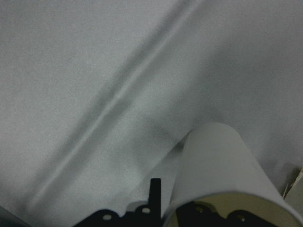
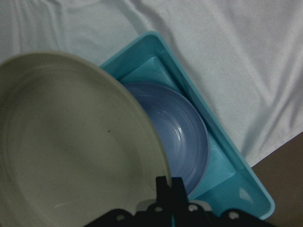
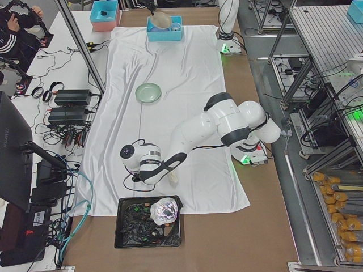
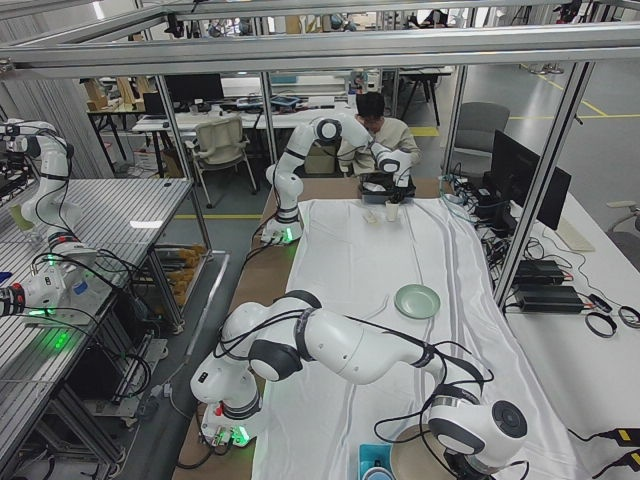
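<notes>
A white paper cup (image 1: pixel 218 161) fills the lower right of the left wrist view, my left gripper at its rim, one finger outside and one within; whether it is closed on the wall is unclear. My right gripper is at the rim of a beige bowl (image 2: pixel 75 137), apparently pinching it, above a teal bin (image 2: pixel 227 184) holding a blue bowl (image 2: pixel 182 142). A green plate (image 3: pixel 148 92) lies mid-cloth.
A black tray (image 3: pixel 136 232) with a foil-covered item (image 3: pixel 164 211) sits at the left arm's end of the table. The cloth around the green plate is largely clear.
</notes>
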